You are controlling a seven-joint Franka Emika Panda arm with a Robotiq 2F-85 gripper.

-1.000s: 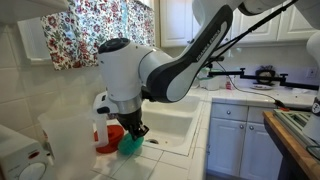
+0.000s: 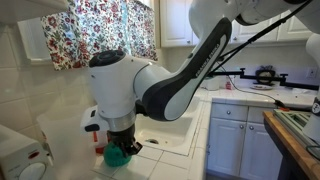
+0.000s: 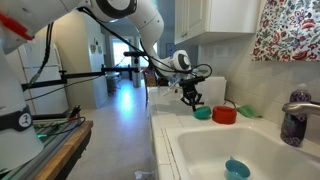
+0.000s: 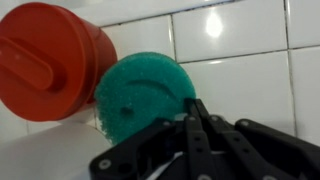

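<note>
A round green bowl (image 4: 140, 95) lies under my fingers in the wrist view, close beside a red lidded container (image 4: 45, 60). My gripper is shut at the bowl's right edge, with the thin rim seeming to sit between the fingertips. In the first exterior view the green bowl (image 2: 117, 155) shows low beneath my gripper (image 2: 130, 143), on or just above the white tiled counter. The second exterior view has the green bowl (image 3: 202, 113) next to the red container (image 3: 224, 115).
A white sink (image 3: 215, 150) with a small teal object (image 3: 236, 169) in it lies to one side. A dark bottle (image 3: 294, 125) stands by the faucet. A translucent white container (image 2: 68, 140) is close to my gripper. Tiled counter in front of the sink is clear.
My gripper and the green bowl have moved together down and left in the first exterior view. The bowl was tilted and narrow earlier; my arm now hides more of the red container.
</note>
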